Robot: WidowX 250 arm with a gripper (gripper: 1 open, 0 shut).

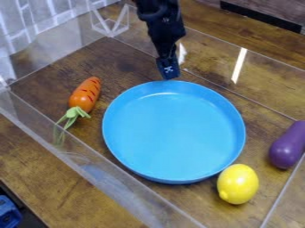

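Observation:
The black gripper (169, 64) hangs at the top centre of the camera view, just behind the far rim of a blue plate (173, 134); whether anything is between its fingers is hard to see. The plate is empty. An orange toy carrot (84, 96) with green leaves lies left of the plate. A yellow lemon (238, 184) sits at the plate's lower right, and a purple eggplant (286, 147) lies to the right.
Clear plastic walls (36, 125) border the wooden surface (66, 67). A blue object (6, 212) shows at the bottom-left corner. Bare wood lies behind and left of the plate.

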